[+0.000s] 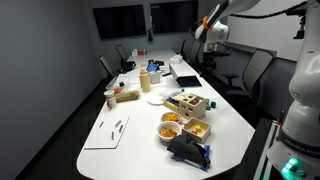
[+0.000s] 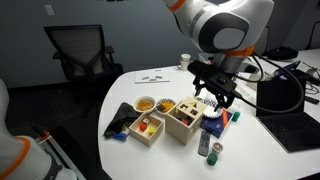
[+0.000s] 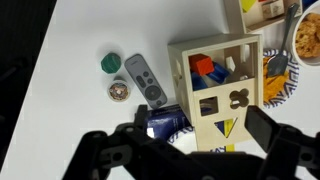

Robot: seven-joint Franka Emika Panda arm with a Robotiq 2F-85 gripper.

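In the wrist view my gripper stands open, its black fingers far apart at the lower edge, with nothing seen between the pads. Beneath it is a wooden box (image 3: pixel 207 125) with cut-out shapes and compartments holding red and blue blocks. The same box (image 2: pixel 184 118) stands on the white table in exterior view 2, and my gripper appears well above it. A grey remote (image 3: pixel 145 78) lies beside it, near a green round piece (image 3: pixel 111 63) and a small round jar (image 3: pixel 119 91). I can make out the gripper in both exterior views.
A shallow wooden tray (image 2: pixel 146 129) with small pieces and bowls of orange food (image 2: pixel 145 103) are close to the box. Black cloth (image 1: pixel 188 148) lies near the table's front. My arm reaches over the table. The table's left side is mostly clear.
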